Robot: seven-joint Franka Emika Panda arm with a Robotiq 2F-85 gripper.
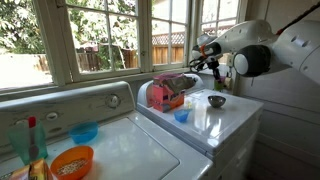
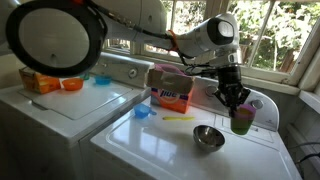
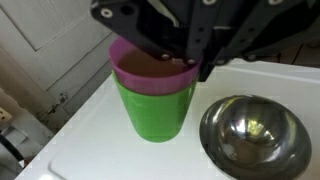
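Note:
A green cup (image 3: 157,108) with a pink cup (image 3: 122,56) at its top, apparently nested, fills the middle of the wrist view. My gripper is shut on the rim of these cups, its dark fingers covering part of it. In exterior view 2 the gripper (image 2: 237,97) points down over the right rear of the white machine top, with the green cup (image 2: 241,122) below it. Whether the cup's base touches the surface is unclear. In exterior view 1 the cup is small and partly hidden.
Close to the cups sits a metal bowl (image 2: 208,138). A red detergent box (image 2: 171,87), a blue cup (image 2: 142,111) and a yellow utensil (image 2: 179,118) are farther left. Windows and the raised rear panel bound the back; the front of the machine top is clear.

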